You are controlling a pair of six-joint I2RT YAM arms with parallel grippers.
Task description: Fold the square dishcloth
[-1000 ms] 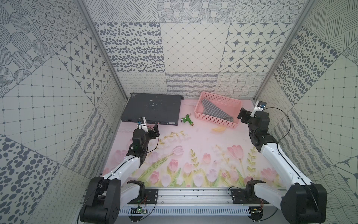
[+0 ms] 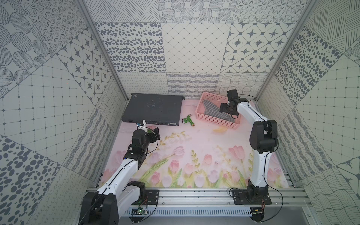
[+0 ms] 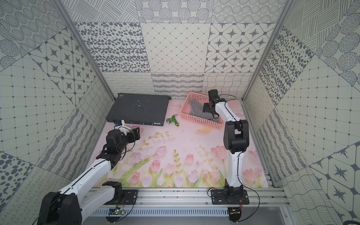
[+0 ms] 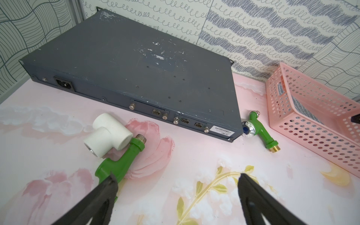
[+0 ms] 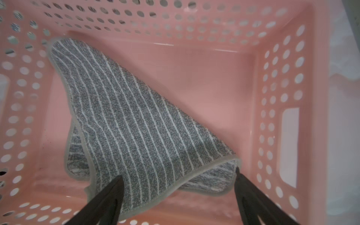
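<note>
A grey striped dishcloth (image 5: 138,127) with a pale edge lies crumpled inside the pink basket (image 2: 202,117) at the back right. My right gripper (image 2: 225,108) is open above the cloth; in the right wrist view its blurred fingertips sit over the cloth's near part and the basket wall, holding nothing. My left gripper stands open over the left part of the table, facing a white pipe tee (image 4: 108,135) and a green fitting (image 4: 120,165), with nothing between its fingers.
A dark metal equipment box (image 2: 151,106) occupies the back left. Another green fitting (image 2: 188,120) lies between it and the basket. The middle and front of the flowered table (image 2: 208,150) are clear.
My right arm has swung inward, back and down from beside the basket to over the dishcloth inside it. The left arm has shifted only slightly.
</note>
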